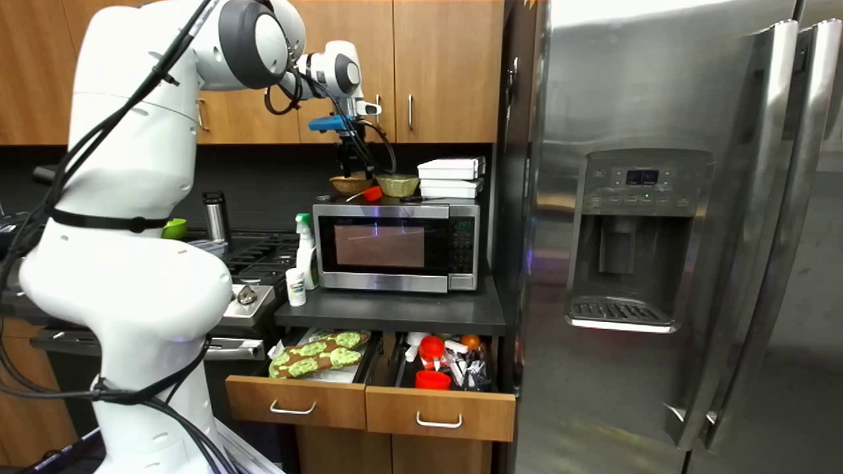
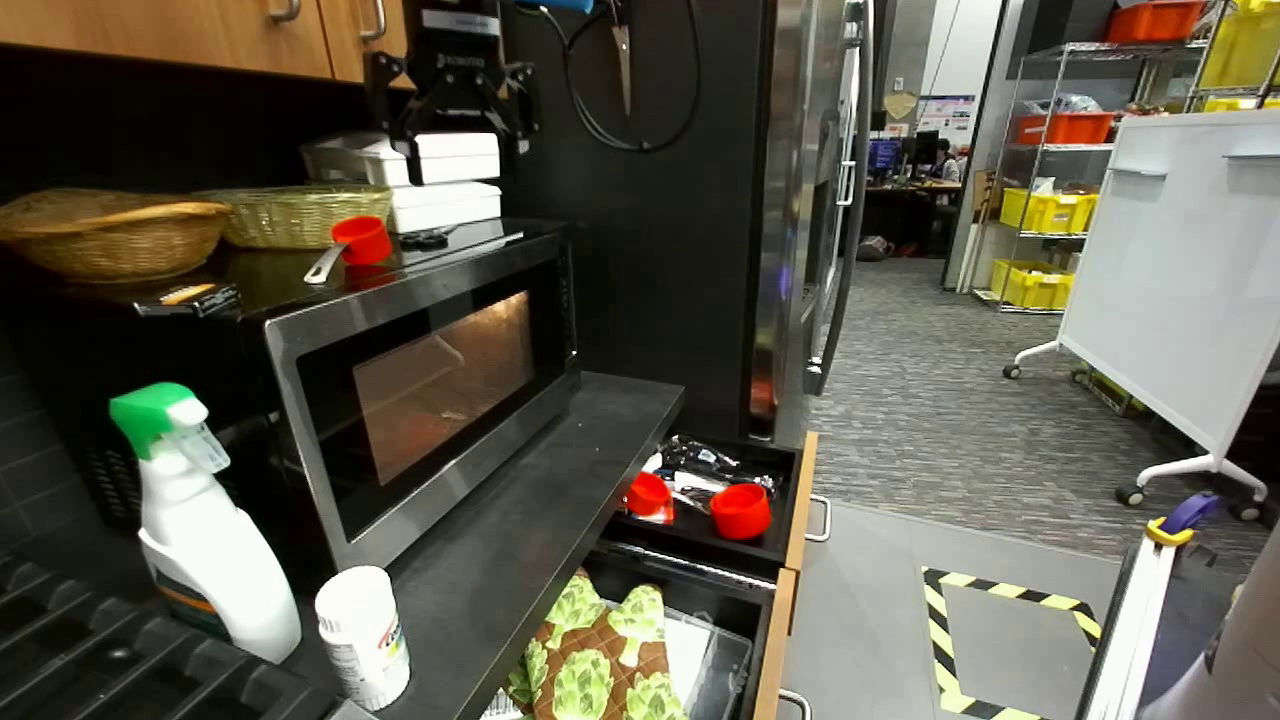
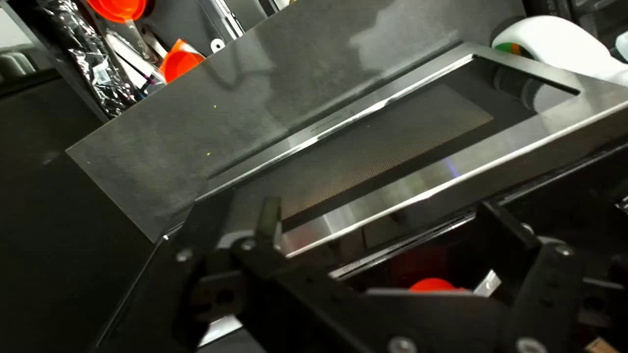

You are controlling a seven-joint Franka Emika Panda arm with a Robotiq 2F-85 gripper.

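Note:
My gripper (image 2: 468, 154) hangs open above the microwave (image 1: 383, 245), its fingers pointing down and nothing between them. In the wrist view, the two dark fingers (image 3: 269, 220) stand wide apart over the microwave's top edge. A red measuring cup (image 2: 362, 239) with a metal handle rests on top of the microwave, below the gripper's height. Part of its red bowl (image 3: 434, 285) shows low in the wrist view, with the rest hidden by the gripper. Two more red cups (image 2: 740, 511) lie in the open right drawer (image 1: 439, 407).
Wicker baskets (image 2: 114, 234) and stacked white boxes (image 1: 450, 178) crowd the microwave top. A spray bottle (image 2: 210, 528) and a white canister (image 2: 363, 636) stand on the counter. The open left drawer (image 1: 296, 401) holds a patterned oven mitt (image 1: 316, 355).

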